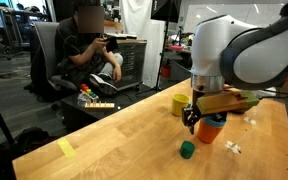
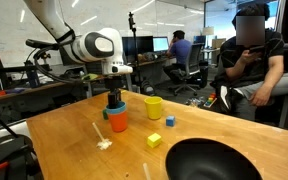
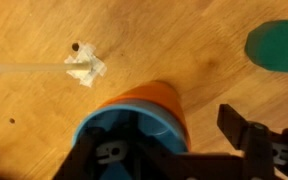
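Observation:
An orange cup (image 1: 210, 132) with a blue rim stands upright on the wooden table. My gripper (image 1: 203, 115) is over it, fingers apart. In the wrist view the gripper straddles the cup's near-right wall: one finger (image 3: 126, 145) reaches into the blue opening, the other finger (image 3: 250, 140) is outside. Whether either touches the wall, I cannot tell. Beside the cup is a small green object (image 3: 276, 46), also seen as a green object (image 1: 187, 150) in exterior view 1. The cup's inside is mostly hidden by the gripper.
A yellow cup (image 2: 153, 106), a yellow block (image 2: 153, 141), a blue block (image 2: 170, 121) and a black pan (image 2: 209, 162) share the table. A pale stick (image 3: 29, 68) lies by white tape (image 3: 86, 66). Bare table (image 1: 114, 145) extends left.

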